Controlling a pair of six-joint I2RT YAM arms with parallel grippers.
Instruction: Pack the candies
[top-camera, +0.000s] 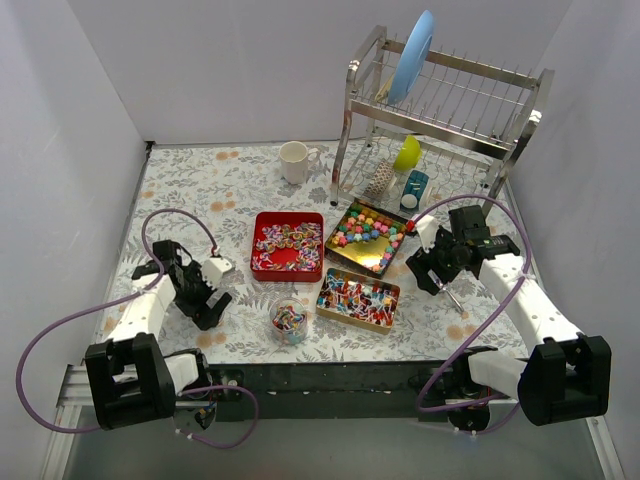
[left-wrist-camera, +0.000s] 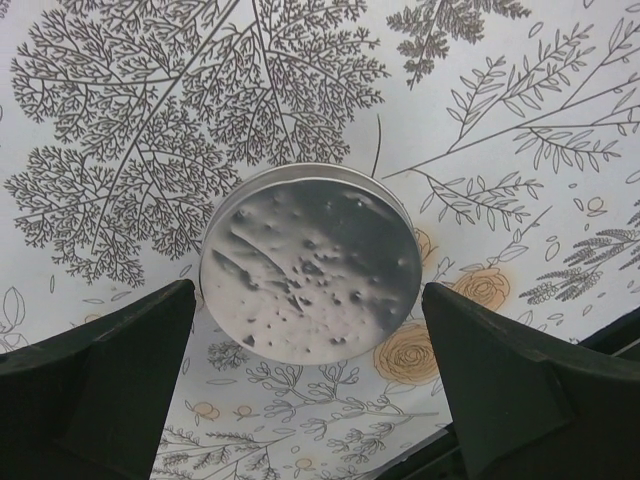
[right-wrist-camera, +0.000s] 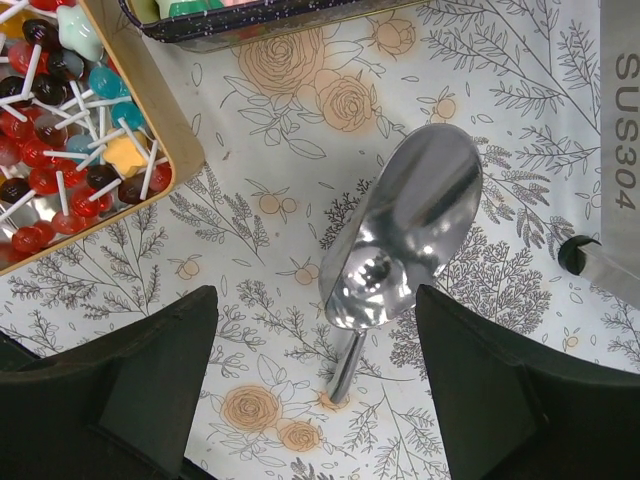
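Note:
A silver round lid (left-wrist-camera: 310, 270) lies on the table beneath my open left gripper, between its fingertips in the left wrist view. A metal scoop (right-wrist-camera: 405, 215) lies below my open right gripper, handle toward me. In the top view a clear jar (top-camera: 288, 320) holding candies stands at the front middle. A gold tin (top-camera: 357, 300) of lollipops, a red tray (top-camera: 256, 247) of wrapped candies and a dark-edged gold tray (top-camera: 375, 258) of colourful candies lie around it.
A steel dish rack (top-camera: 440, 132) with a blue plate, yellow bowl and other items stands back right. A white mug (top-camera: 294, 163) is at the back middle. The table's back left is clear.

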